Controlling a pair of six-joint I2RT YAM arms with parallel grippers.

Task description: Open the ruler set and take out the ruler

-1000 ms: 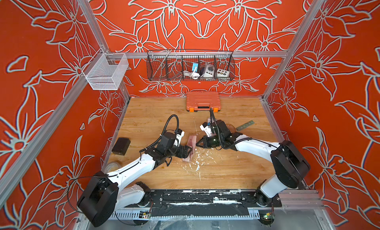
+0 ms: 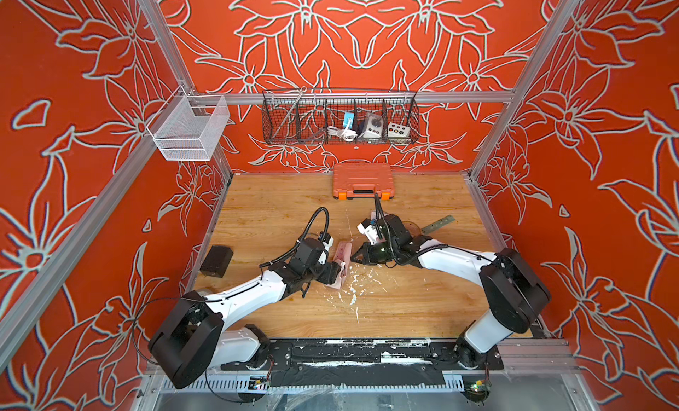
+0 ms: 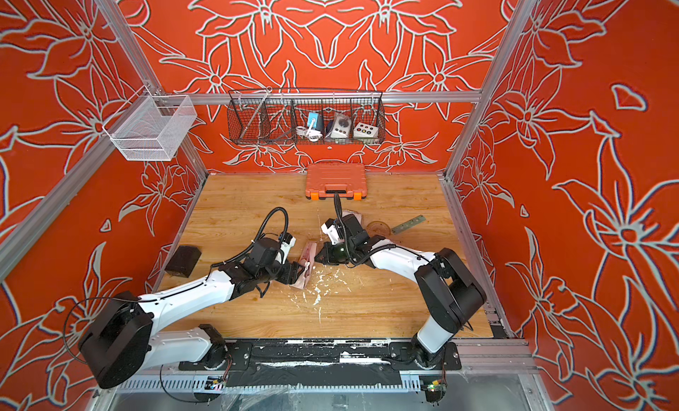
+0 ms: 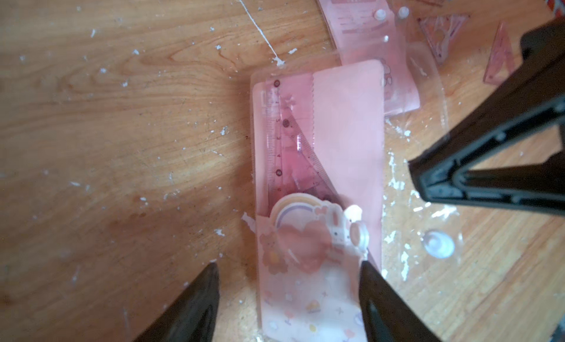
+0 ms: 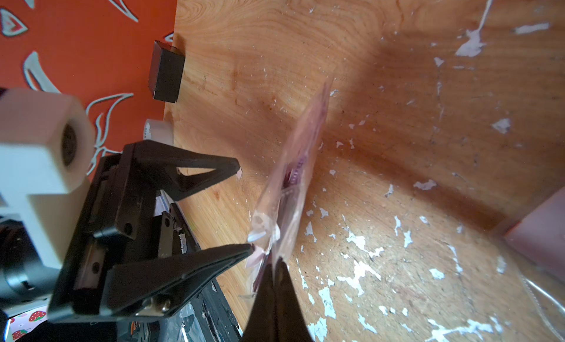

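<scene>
The ruler set (image 4: 320, 271) is a pink packet in a clear sleeve, with a transparent flap and white snaps on its right. Inside show a pink straight ruler (image 4: 273, 144) and a triangle (image 4: 303, 159). My left gripper stands open at the packet's lower end, its fingers on either side and nothing clamped. In the right wrist view, the left gripper is beside the packet (image 5: 297, 171), seen almost edge-on. My right gripper is shut at the flap side; whether thin film is pinched between its tips cannot be made out.
Another pink card (image 4: 370, 41) and loose pink triangles (image 4: 442, 33) lie beyond the packet. A green ruler (image 2: 438, 224) rests at the right, an orange case (image 2: 363, 179) at the back, and a black block (image 2: 216, 261) at the left. White flakes litter the table.
The left arm has shifted slightly rightward and its gripper has tilted a little toward the packet. The right arm has barely moved.
</scene>
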